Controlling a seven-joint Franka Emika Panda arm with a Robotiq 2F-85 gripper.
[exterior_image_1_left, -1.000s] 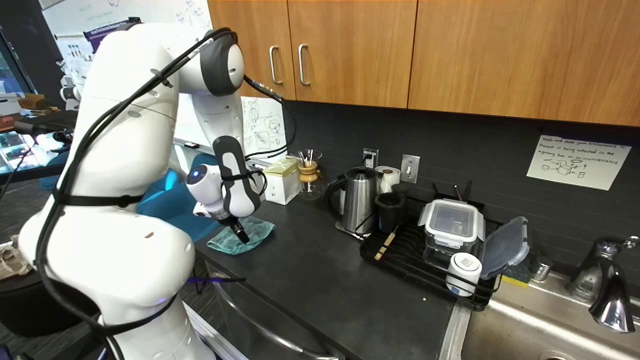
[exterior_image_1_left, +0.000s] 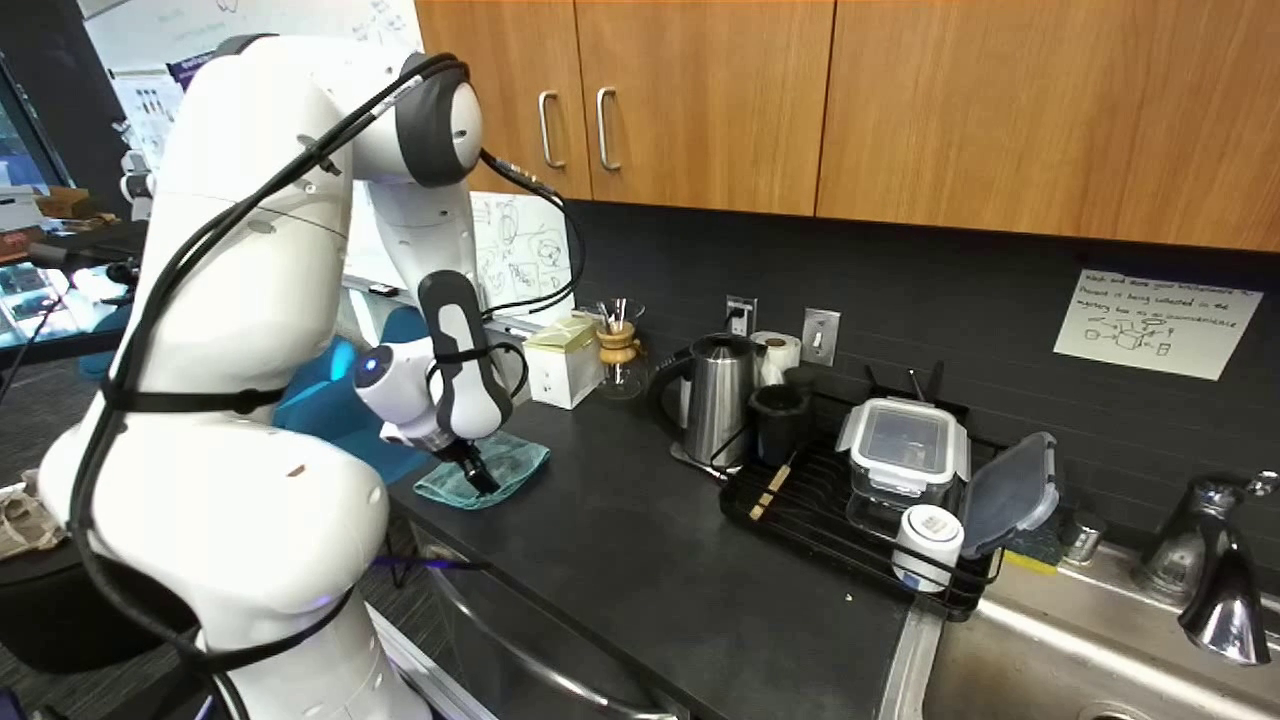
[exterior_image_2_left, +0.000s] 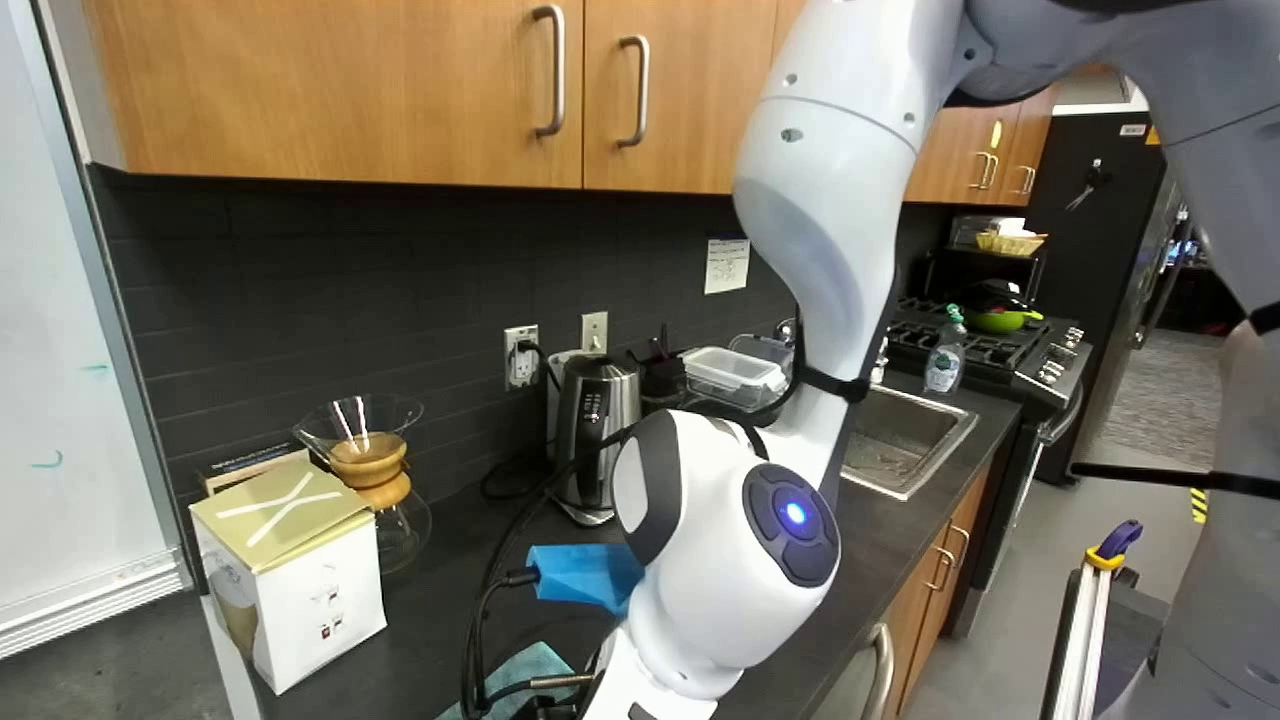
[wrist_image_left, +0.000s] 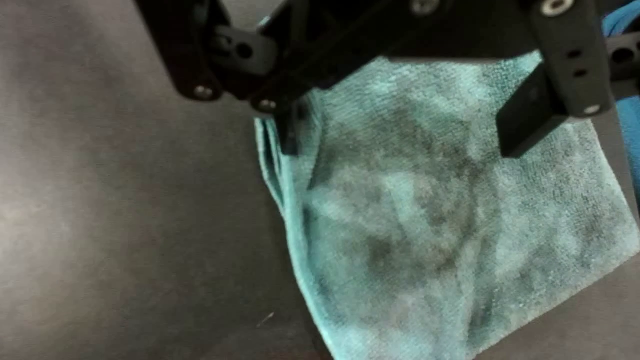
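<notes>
A teal cloth (wrist_image_left: 384, 240), folded along one side, lies on the dark countertop (wrist_image_left: 150, 240); in the first exterior view the cloth (exterior_image_1_left: 518, 462) is near the counter's left end. My gripper stands open over it, fingers wide apart. One finger (wrist_image_left: 289, 135) is at the folded edge of the cloth, and the other finger (wrist_image_left: 528, 117) is over its flat part. Whether either fingertip touches the fabric, I cannot tell. Nothing is gripped between them. In the second exterior view only a corner of the cloth (exterior_image_2_left: 534, 666) shows, and the arm hides the fingers.
Behind the cloth are a white box (exterior_image_1_left: 564, 366) and a glass coffee maker (exterior_image_1_left: 619, 348). Farther right stand a steel kettle (exterior_image_1_left: 720, 402), a black dish rack (exterior_image_1_left: 828, 504) with containers, and the sink (exterior_image_1_left: 1056, 660). The counter's middle is clear.
The wrist and forearm have shifted slightly left and tilted in the first exterior view, the fingertips staying over the cloth. The cloth looks unmoved.
</notes>
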